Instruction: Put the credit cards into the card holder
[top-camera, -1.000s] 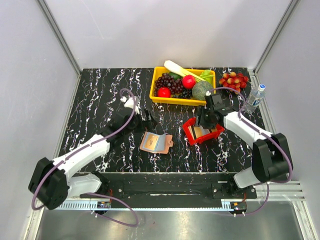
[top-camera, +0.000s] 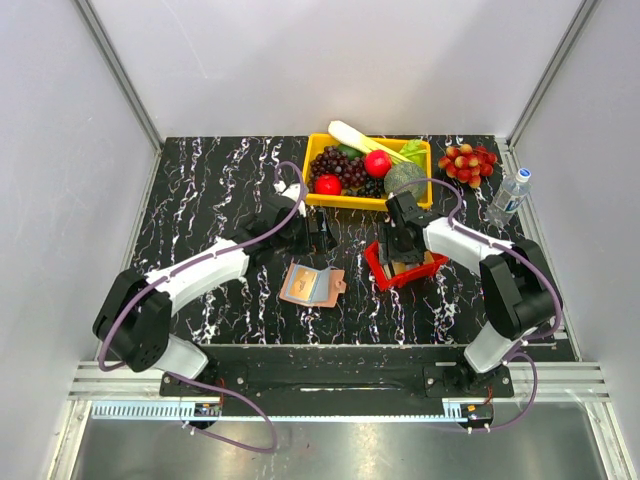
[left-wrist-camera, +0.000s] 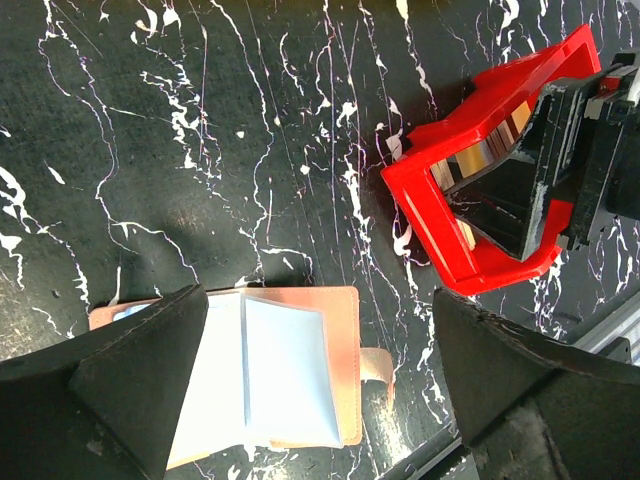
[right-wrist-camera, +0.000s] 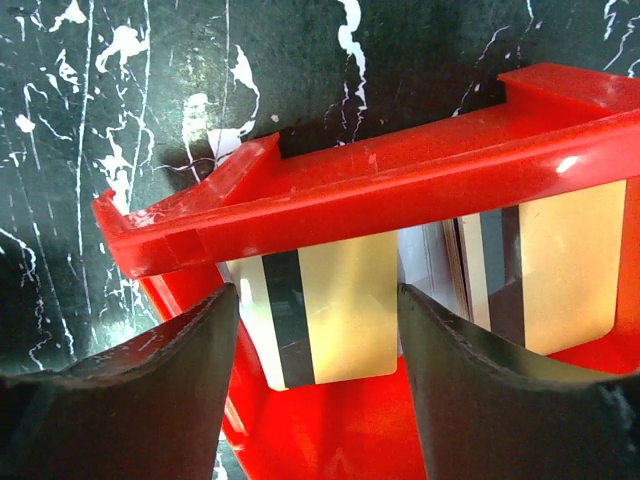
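Gold credit cards (right-wrist-camera: 350, 305) with a black stripe lean in the red tray (right-wrist-camera: 330, 195); more cards (right-wrist-camera: 560, 270) stand to their right in the right wrist view. My right gripper is open, its fingers on either side of the left stack; whether they touch it I cannot tell. The card holder (top-camera: 312, 285) lies spread open on the table, pinkish-tan outside with clear sleeves and a gold card showing on its left half. Behind it my left gripper (top-camera: 321, 232) stands open and empty; in the left wrist view the holder (left-wrist-camera: 345, 370) shows below, between its fingers.
A yellow basket (top-camera: 345, 201) of fruit and vegetables stands at the back. Grapes (top-camera: 467, 163) and a water bottle (top-camera: 508, 197) are at the back right. Bare marble table (top-camera: 200, 180) lies at the left and front.
My left arm has reached to the right, behind the holder. The right gripper has moved left and down into the red tray, around the left cards.
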